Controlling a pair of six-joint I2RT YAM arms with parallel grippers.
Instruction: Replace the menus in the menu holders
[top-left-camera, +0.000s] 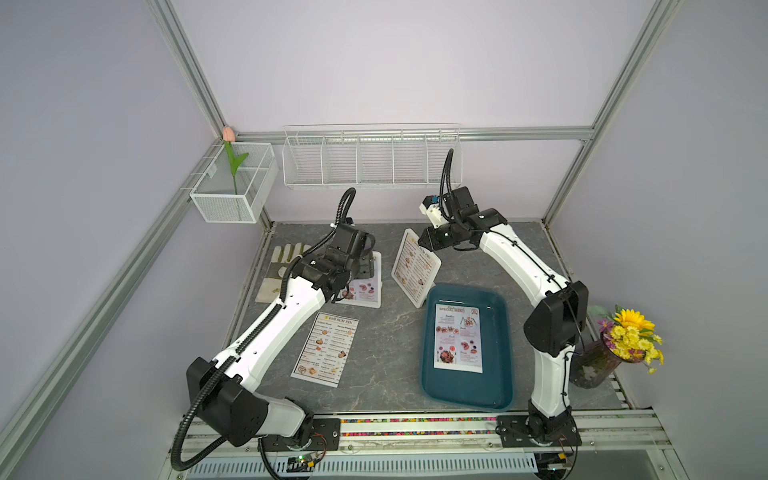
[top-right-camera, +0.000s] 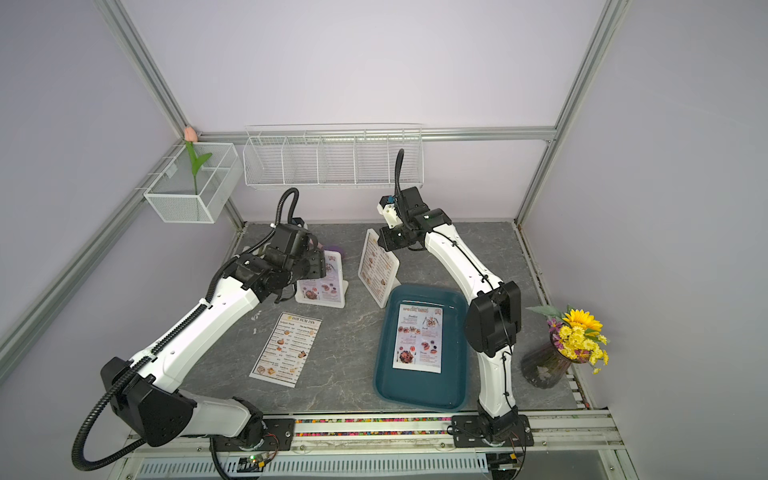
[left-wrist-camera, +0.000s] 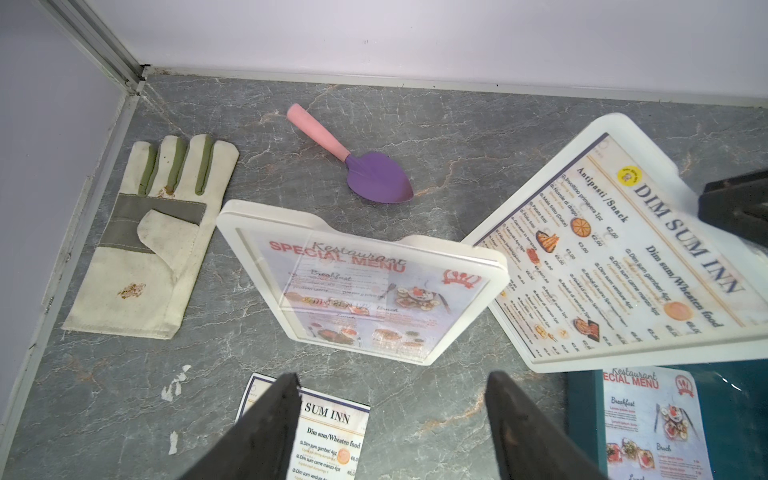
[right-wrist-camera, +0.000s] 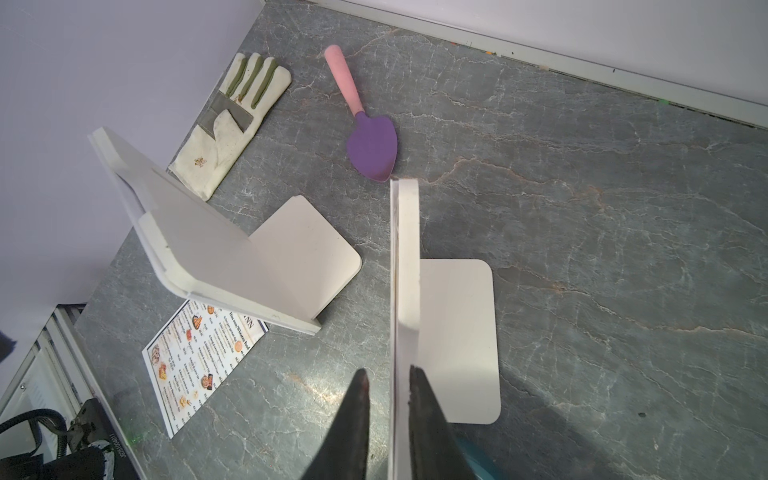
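Note:
The right menu holder (top-left-camera: 415, 268), white-framed, stands upright and shows the "Dim Sum Inn" menu (left-wrist-camera: 616, 248). My right gripper is shut at its top edge near the notch; whether the menu's thin edge is pinched cannot be seen. The left holder (left-wrist-camera: 361, 280) stands with a "Special Menu" inside. Above and in front of it, my left gripper hangs open and empty. A loose "Dim Sum Inn" sheet (top-left-camera: 325, 349) lies on the table. Another "Special Menu" sheet (top-left-camera: 458, 338) lies in the blue tray (top-left-camera: 496, 344).
A work glove (left-wrist-camera: 152, 240) lies to the left of the left holder, and a purple trowel (left-wrist-camera: 380, 177) with a pink handle lies behind that holder. A flower vase (top-left-camera: 596, 364) leans at the right edge. Wire baskets (top-left-camera: 372, 160) hang on the back wall. The table's back right is clear.

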